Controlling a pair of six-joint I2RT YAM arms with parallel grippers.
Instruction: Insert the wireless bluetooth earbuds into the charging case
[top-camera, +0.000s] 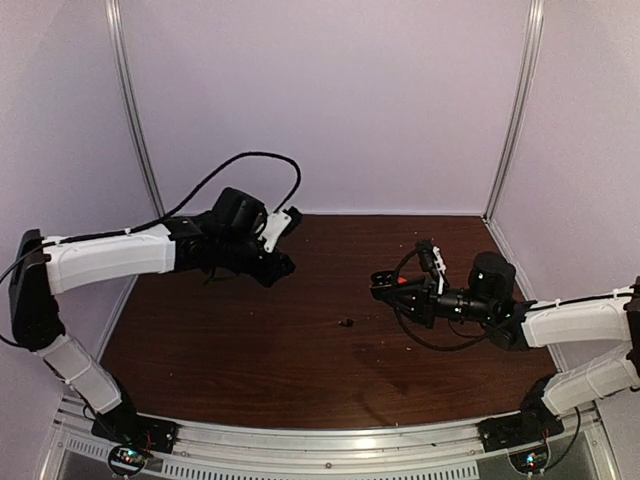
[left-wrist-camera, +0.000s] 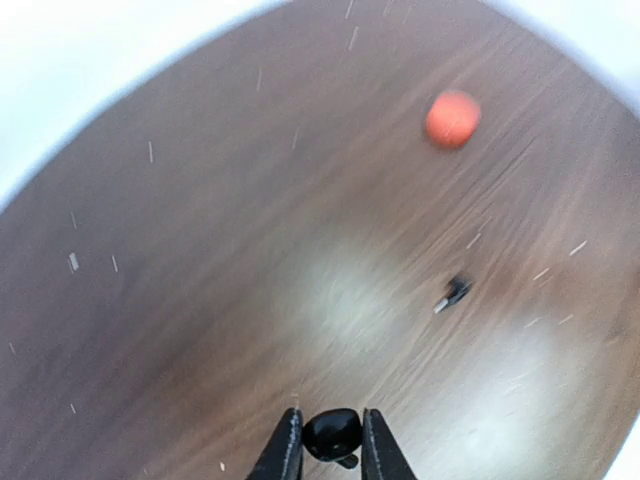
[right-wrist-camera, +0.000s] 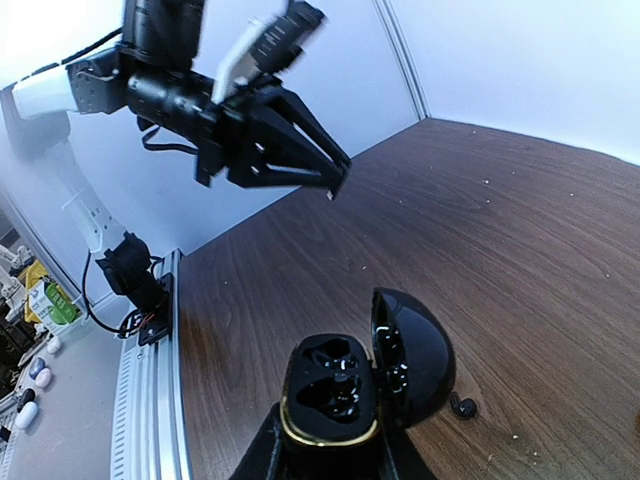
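Note:
A black earbud (left-wrist-camera: 333, 434) sits between the fingertips of my left gripper, which is shut on it and raised above the table. In the right wrist view the open charging case (right-wrist-camera: 330, 385), black with a thin gold line, has its lid (right-wrist-camera: 418, 355) up; its two wells look empty. My right gripper is shut on the case, off the table. Another black earbud (right-wrist-camera: 463, 405) rests on the wood, also visible in the top view as a small dark earbud (top-camera: 346, 322) between the two arms.
A red ball-like object (left-wrist-camera: 453, 119) lies on the table, partly behind my right gripper in the top view. The brown tabletop (top-camera: 280, 360) is otherwise clear. White walls stand at the back and sides.

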